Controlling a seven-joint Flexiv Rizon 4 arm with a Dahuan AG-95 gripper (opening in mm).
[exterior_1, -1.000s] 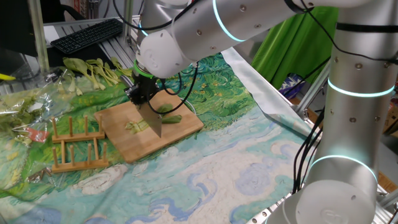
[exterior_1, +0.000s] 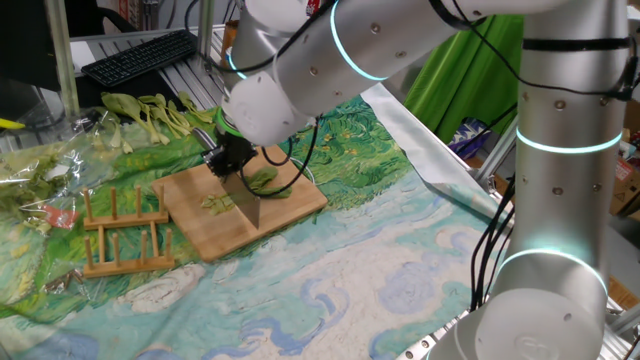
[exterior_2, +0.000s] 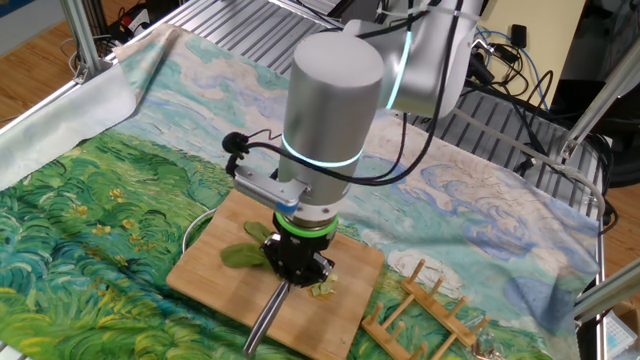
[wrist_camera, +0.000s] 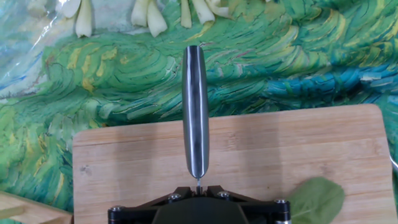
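Observation:
My gripper (exterior_1: 232, 158) is shut on a knife, whose broad metal blade (exterior_1: 246, 208) reaches down to the wooden cutting board (exterior_1: 190, 205). In the wrist view the knife's steel handle (wrist_camera: 196, 112) sticks out past the fingers (wrist_camera: 199, 190). Green leaves (exterior_1: 262, 178) lie on the board on one side of the blade, and pale cut pieces (exterior_1: 214, 204) on the other. From the second exterior view, a leaf (exterior_2: 240, 255) and some cut bits (exterior_2: 325, 287) show beside the gripper (exterior_2: 300, 268). The blade's contact with the vegetable is hidden.
A wooden peg rack (exterior_1: 128, 250) stands close beside the board. Leafy vegetables (exterior_1: 150, 115) lie behind it on the patterned cloth, with clear plastic wrap (exterior_1: 30, 185) at the left. Bare cloth (exterior_1: 330, 270) spreads in front of the board.
The arm and knife have come down, with the wrist shifting slightly right in the first exterior view. The blade now sits lower at the board and covers more of the greens. Rack and board stay put.

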